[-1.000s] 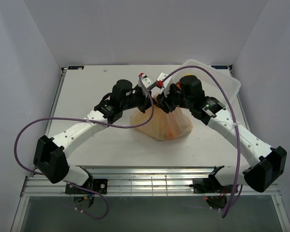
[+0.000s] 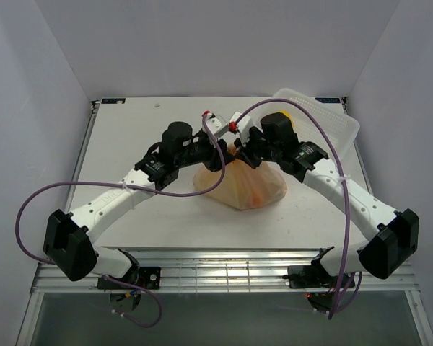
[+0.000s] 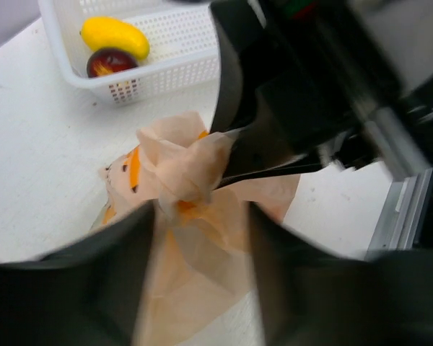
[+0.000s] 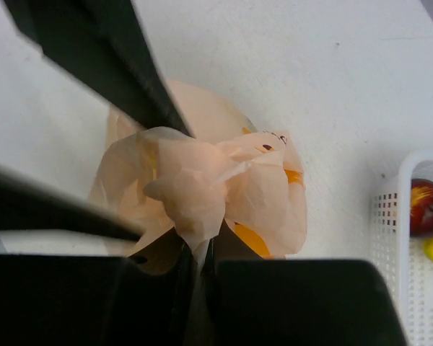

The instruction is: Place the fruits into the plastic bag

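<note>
The peach plastic bag (image 2: 245, 187) sits mid-table, its gathered top between both grippers, orange shapes showing inside. My right gripper is shut on the bag's crumpled neck. My left gripper hangs part open over the bag, its fingers blurred in the left wrist view, with the bag showing between them. In the white basket lie a yellow mango and a dark red fruit; both also show at the right edge of the right wrist view.
The basket stands at the back right of the table. The table's left side and front are clear. The two arms meet closely over the bag.
Both grippers have shifted slightly left at the bag's top, and the right arm's elbow has moved a little up in the top view. The bag has barely moved.
</note>
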